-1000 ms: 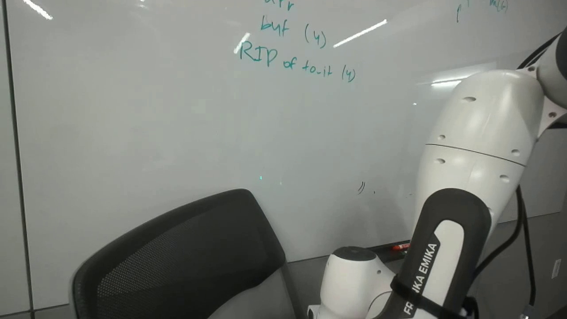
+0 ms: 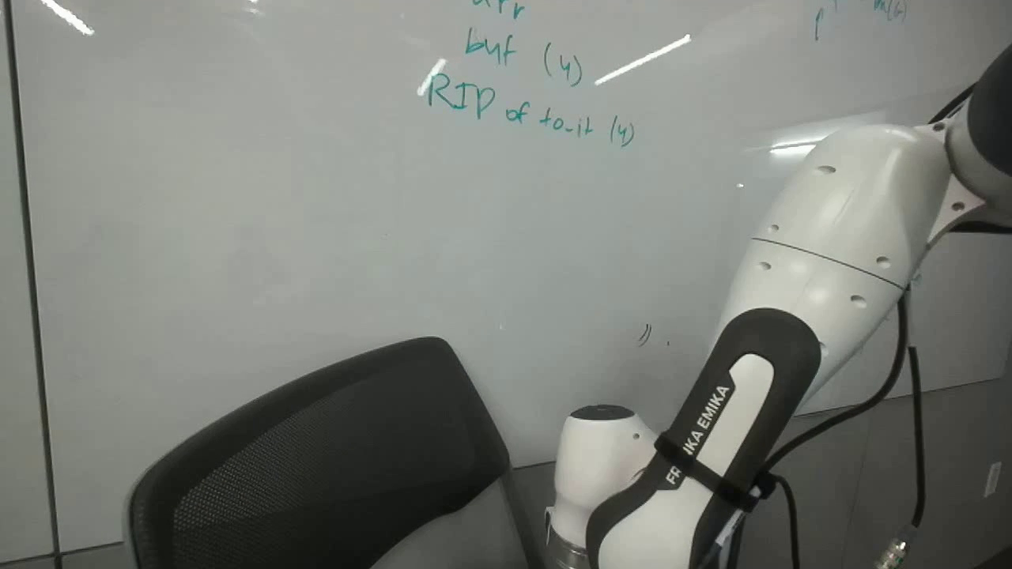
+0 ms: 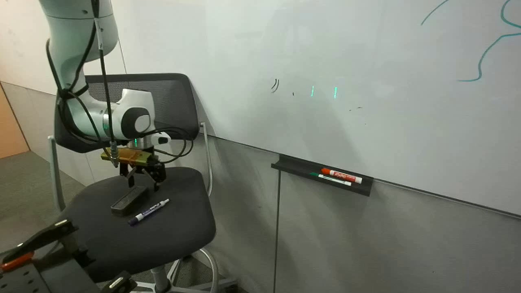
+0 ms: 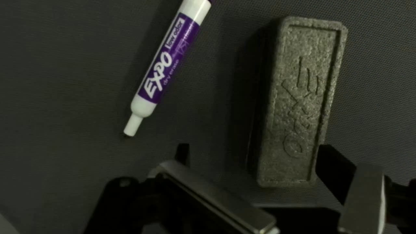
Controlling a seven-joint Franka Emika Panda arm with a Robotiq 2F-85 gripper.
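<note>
My gripper is open above the chair seat, with a gap between its fingers in the wrist view. A dark grey felt eraser (image 4: 300, 105) lies on the seat, its lower end reaching between the two fingers and its right edge close to the right fingertip (image 4: 335, 167). Whether they touch, I cannot tell. Left of the eraser, outside the fingers, lies a white and purple Expo marker (image 4: 167, 58). In the second exterior view the gripper (image 3: 143, 184) points down beside the eraser (image 3: 130, 200), with the marker (image 3: 149, 212) nearby. Exterior view 1 does not show the gripper.
The black chair seat (image 3: 180, 239) has free room around both items. Its backrest (image 3: 171, 105) rises behind the arm. A wall tray (image 3: 293, 165) holds a red marker (image 3: 342, 175) and another marker below the whiteboard (image 3: 234, 63). Another dark device (image 3: 53, 263) occupies the lower left corner.
In exterior view 1 the arm has shifted left, and its rounded wrist part sits further left and higher. The red marker on the tray, visible earlier, is now hidden behind the arm.
</note>
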